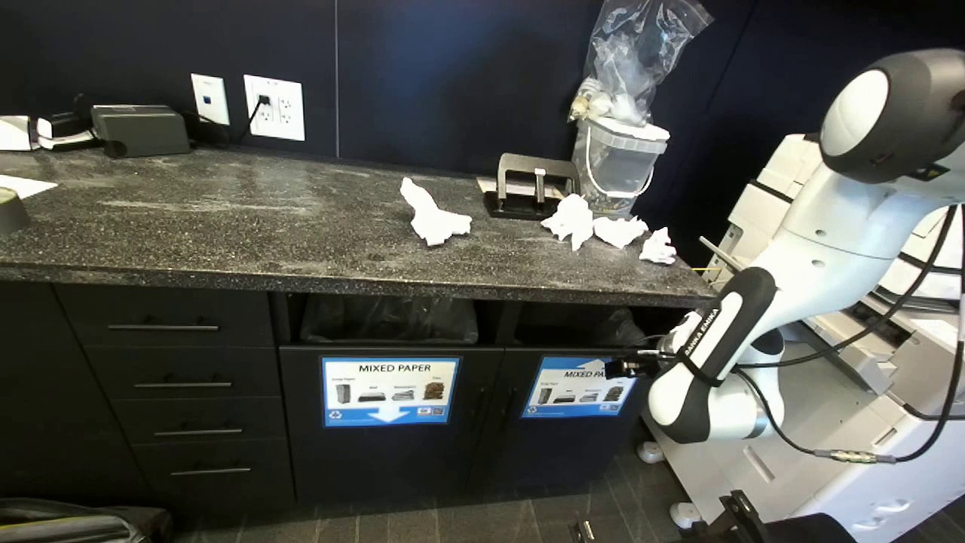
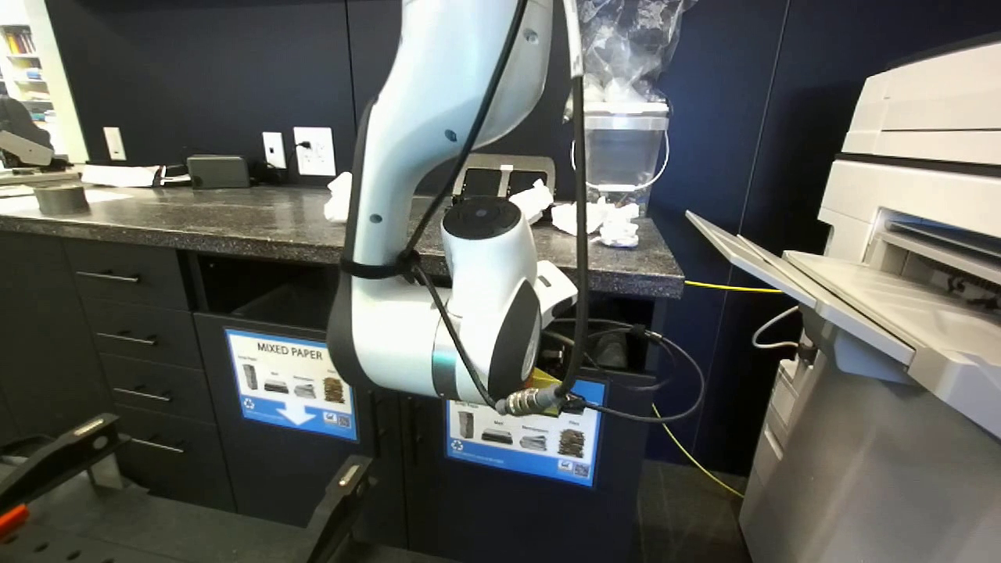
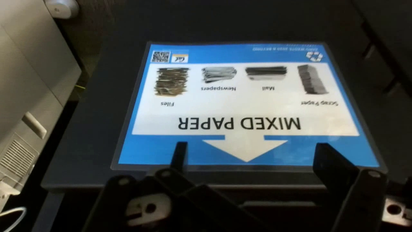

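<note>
Several crumpled white papers lie on the dark countertop (image 1: 298,226): one crumpled paper (image 1: 436,220) sits apart near the middle, the rest cluster at the right end, among them a rightmost paper (image 1: 658,247). My gripper is open, its fingers (image 3: 179,156) wide apart with nothing between them. It faces the right cabinet door, whose blue and white MIXED PAPER sign (image 3: 239,100) appears upside down in the wrist view. From exterior view 1, the gripper (image 1: 626,366) shows below counter height, in front of that door; in exterior view 2 the arm mostly hides it.
Above the two signed doors are bin openings, the left one holding a black-lined bin (image 1: 389,318). A hole punch (image 1: 534,185) and clear bucket (image 1: 620,163) stand behind the papers. The printer (image 2: 901,281) is close on the right. The counter's left-middle is mostly clear.
</note>
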